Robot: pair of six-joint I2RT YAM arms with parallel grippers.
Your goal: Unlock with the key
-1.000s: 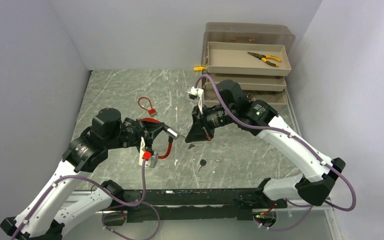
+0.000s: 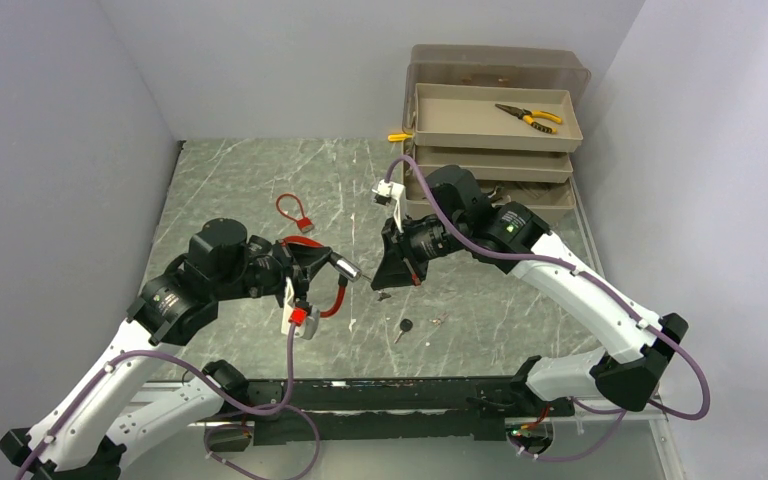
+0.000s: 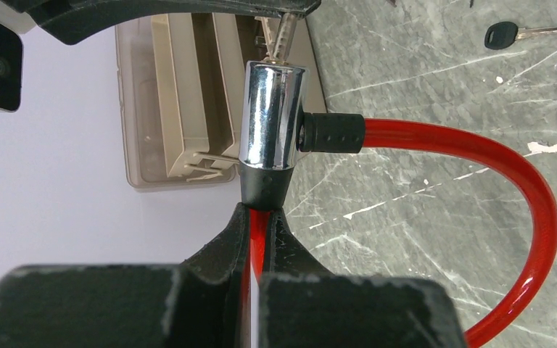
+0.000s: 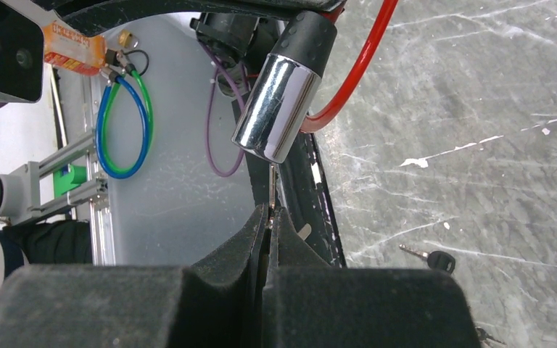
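The red cable lock's chrome cylinder (image 2: 347,268) is held up above the table by my left gripper, which is shut on the lock's red cable end below the black cap. My right gripper is shut on a thin silver key (image 4: 273,185), whose blade points at the end of the cylinder (image 4: 275,109). In the left wrist view the key is close at the cylinder's top; whether it is inside cannot be told. The lock's red cable (image 3: 511,181) loops out from the side fitting.
Loose keys (image 2: 404,326) lie on the marble table (image 2: 220,170). A small red lock (image 2: 304,222) lies at the back. Stacked beige drawers (image 2: 490,150) with pliers (image 2: 528,115) stand at back right.
My left gripper and the held lock have shifted very slightly toward the right and front. The right gripper has barely moved.
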